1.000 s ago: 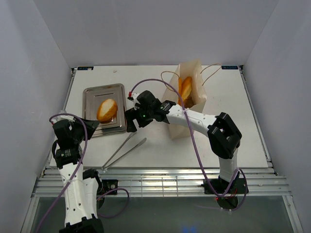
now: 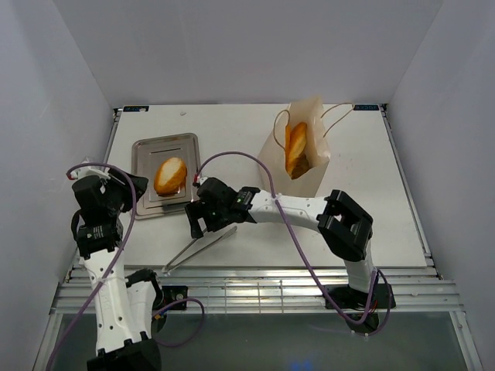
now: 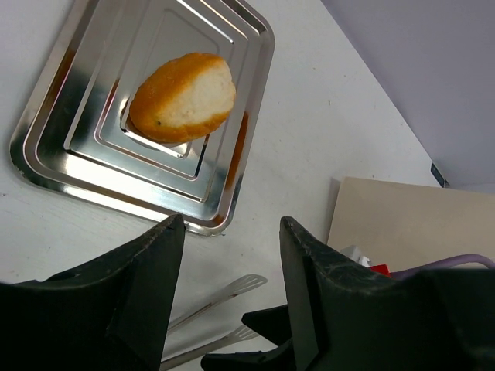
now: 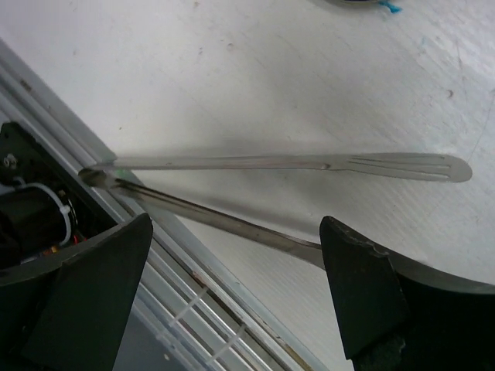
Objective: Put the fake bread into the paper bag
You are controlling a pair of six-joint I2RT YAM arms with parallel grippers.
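One bread roll point(image 2: 170, 176), golden with a pale top, rests on the metal tray point(image 2: 144, 158) at the left. My left gripper point(image 2: 139, 188) is open beside the tray's left edge with nothing in it; in the left wrist view the roll point(image 3: 184, 98) lies beyond its fingertips. To the right stands the paper bag point(image 2: 308, 184), upright with its mouth open, and longer bread point(image 2: 297, 147) shows inside. Below the tray's right corner, my right gripper point(image 2: 199, 222) is open and empty. Its fingers point(image 4: 363, 286) are above a pair of tongs point(image 4: 224, 216).
The metal tongs point(image 2: 203, 251) lie open across the table's front left. Purple cables point(image 2: 298, 236) arch over both arms. Bare table point(image 2: 232, 127) lies between tray and bag. A side wall point(image 2: 46, 116) rises close to the left arm.
My left gripper has moved toward the back of the table, alongside the tray. The right gripper has moved toward the front and slightly left, over the tongs. The roll has not moved.
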